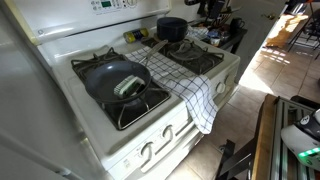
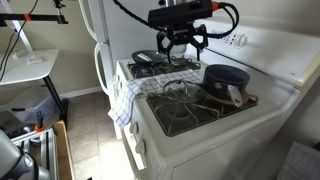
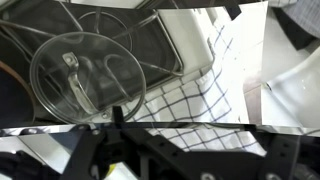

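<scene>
My gripper (image 2: pixel 183 45) hangs above the stove with its fingers open and nothing visible between them. Below it in exterior view 2, a clear glass lid (image 2: pixel 183 92) with a handle rests over the near burner. The wrist view shows the lid (image 3: pixel 125 75) ahead and to the left of the open fingers. A dark blue pot (image 2: pixel 225 78) stands beside the lid, on the stove's back side. Between the burner areas lies a checked towel (image 1: pixel 190 85), hanging over the front edge. The black frying pan (image 1: pixel 112 76) holds a green and white item (image 1: pixel 127 84).
The white stovetop (image 1: pixel 82 101) has its control panel (image 1: pixel 110 10) along the back. Small jars (image 1: pixel 136 35) stand behind the pan. Open floor (image 1: pixel 235 118) lies in front, with a wooden-topped table (image 1: pixel 265 145) across from it.
</scene>
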